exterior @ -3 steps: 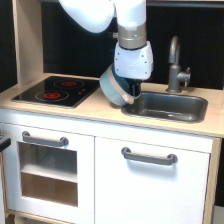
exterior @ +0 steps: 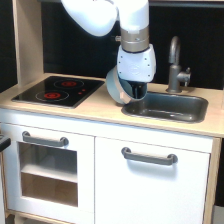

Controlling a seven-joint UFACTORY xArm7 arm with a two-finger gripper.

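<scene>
A pale blue-grey bowl (exterior: 115,89) is tipped steeply on its side over the counter, just left of the sink. My gripper (exterior: 134,91) reaches down from above at the bowl's right side, its dark fingers against the rim. The gripper seems shut on that rim, since the bowl keeps its tilt with nothing else seen propping it. The fingertips are small and partly hidden, and whether the bowl's lower edge touches the counter is hard to tell.
A dark sink (exterior: 165,106) with a tall faucet (exterior: 175,65) lies to the right. At the left is a black cooktop (exterior: 60,91) with red rings, nothing on it. The wooden counter (exterior: 90,116) is bare in front. Below are white cabinet doors (exterior: 150,190) with grey handles.
The bowl has turned to a steeper, more edge-on tilt and shifted slightly right. My gripper has moved a little to the right with it.
</scene>
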